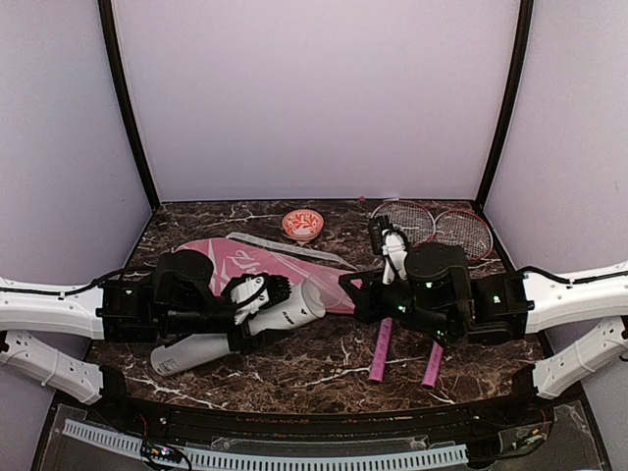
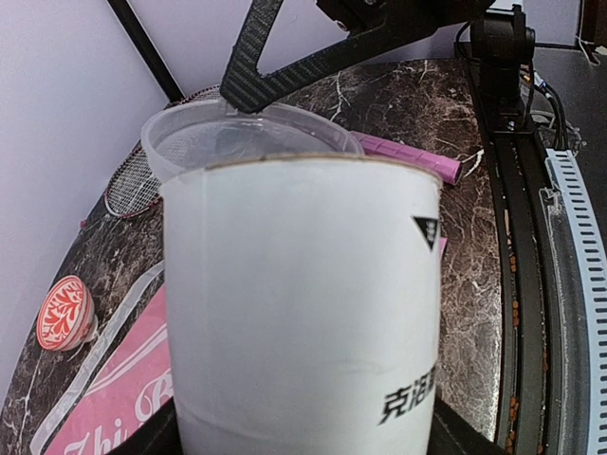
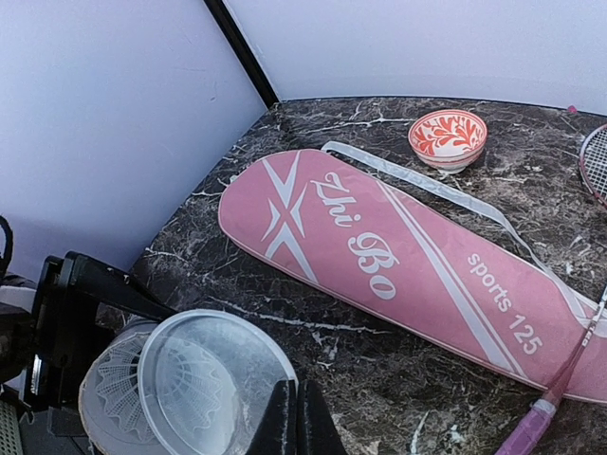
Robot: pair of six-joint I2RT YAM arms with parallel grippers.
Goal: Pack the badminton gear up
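My left gripper [image 1: 263, 316] is shut round a white shuttlecock tube [image 2: 303, 303], holding it tilted above the table with its mouth up and to the right. White netted shuttlecock feathers show inside that mouth in the right wrist view. A clear round lid [image 3: 194, 379] hangs off the tube, just in front of the mouth. My right gripper is shut at the lid's edge, with the thin rim apparently pinched by its fingertips. From the left, a black fingertip [image 2: 248, 87] meets the lid's rim. Where the tips meet inside the lid is hard to see.
A pink racket bag [image 3: 379, 251] lies flat behind the tube. An orange-patterned bowl [image 1: 302, 225] stands at the back. Two rackets [image 1: 463, 234] with pink handles lie at the right. The white tube's other end is low at the left. The front middle is clear.
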